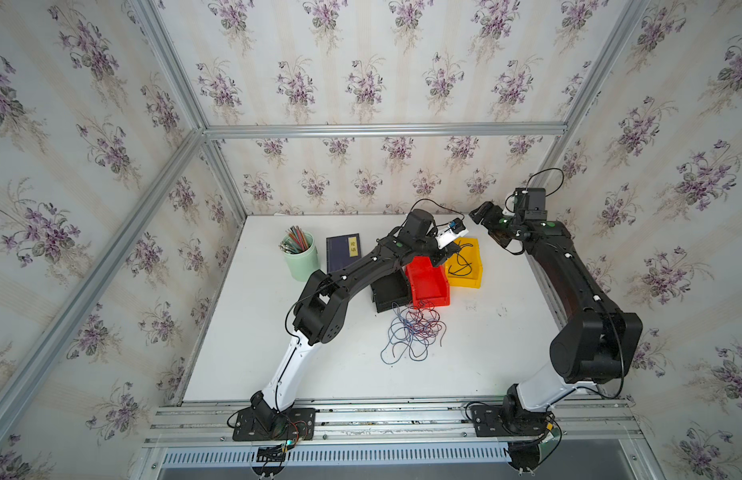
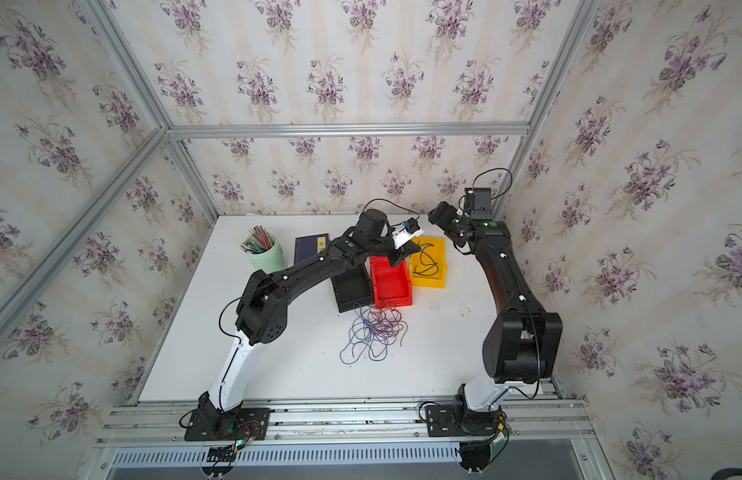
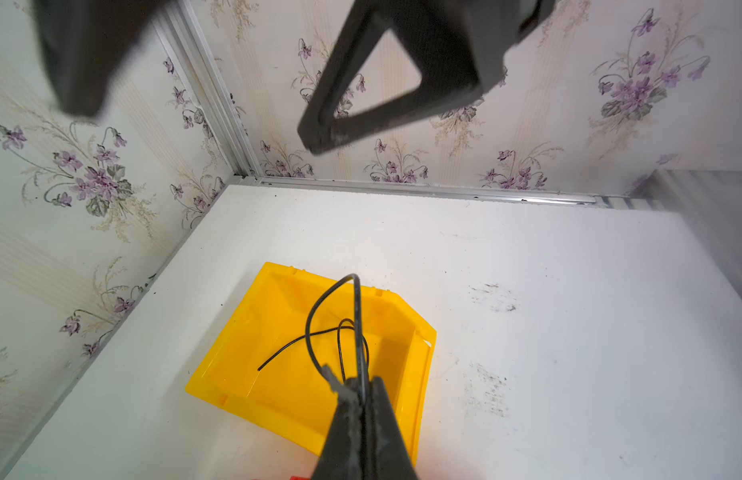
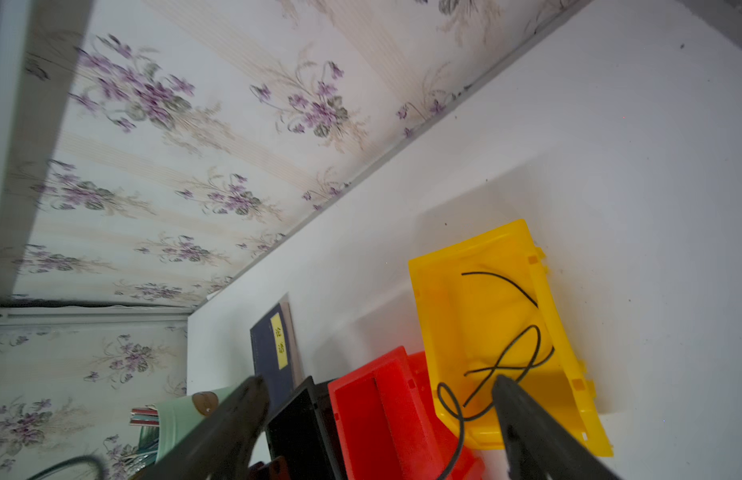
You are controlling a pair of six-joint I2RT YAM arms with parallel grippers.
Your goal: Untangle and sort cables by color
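My left gripper is shut on a black cable (image 3: pixel 356 312) that loops up from its fingertips, above the yellow bin (image 3: pixel 235 384). More black cable (image 4: pixel 507 281) lies inside the yellow bin (image 4: pixel 539 260). My right gripper is open, raised above the bins at the right; its fingers are blurred, with cable seen beyond them. The red bin (image 1: pixel 428 292) stands left of the yellow one, beside the black bin (image 1: pixel 391 297). A tangle of blue and red cables (image 1: pixel 412 336) lies on the table in front of the bins.
A green pen cup (image 1: pixel 300 260) and a dark notebook (image 1: pixel 342 254) stand at the left back. The table (image 1: pixel 235 352) is clear at the left and right. Walls close in behind and at the sides.
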